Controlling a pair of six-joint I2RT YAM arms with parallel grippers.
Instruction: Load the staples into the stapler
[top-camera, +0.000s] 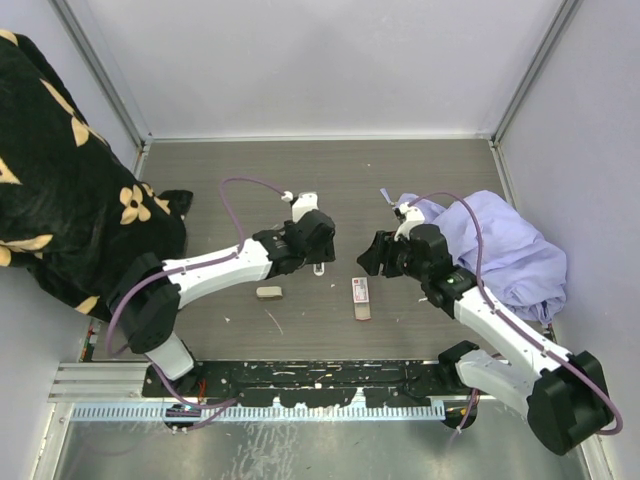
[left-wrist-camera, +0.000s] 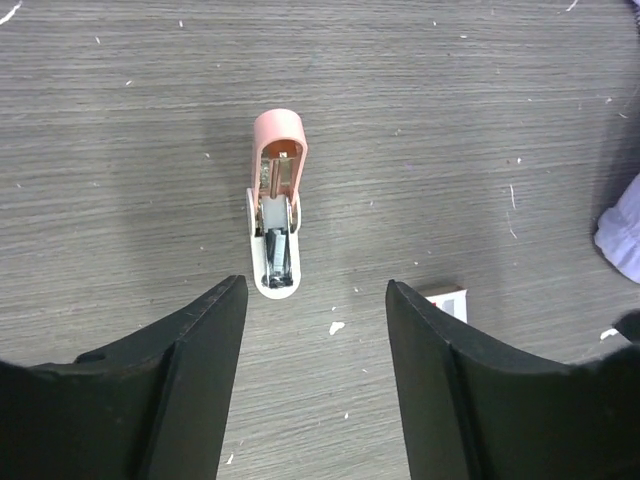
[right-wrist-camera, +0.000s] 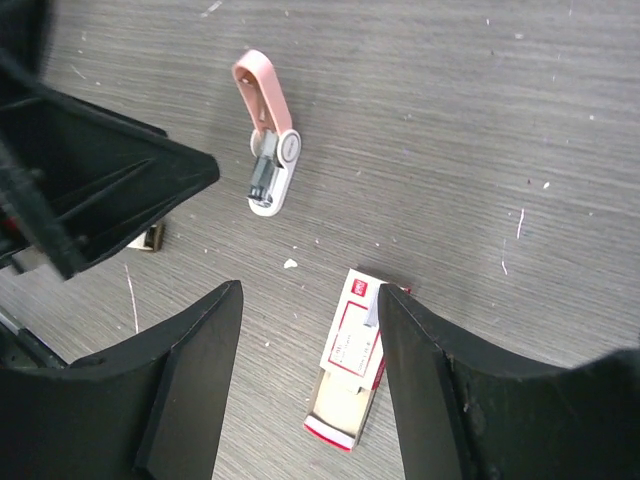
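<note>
A pink and white stapler (left-wrist-camera: 276, 160) stands with its top raised upright, a metal channel showing along its base. My left gripper hangs above and just short of it, fingers apart and empty; in the top view it (top-camera: 315, 245) covers part of the stapler. The staple box (right-wrist-camera: 352, 335), white and red with its tray partly slid out, lies lower right of the stapler. My right gripper is open above the box, nothing between its fingers. No loose staples can be clearly made out.
A small beige block (top-camera: 269, 292) lies left of the box. Lavender cloth (top-camera: 505, 260) is heaped at the right, a dark flowered cloth (top-camera: 90, 180) at the left. The back middle of the table (top-camera: 390, 170) is clear.
</note>
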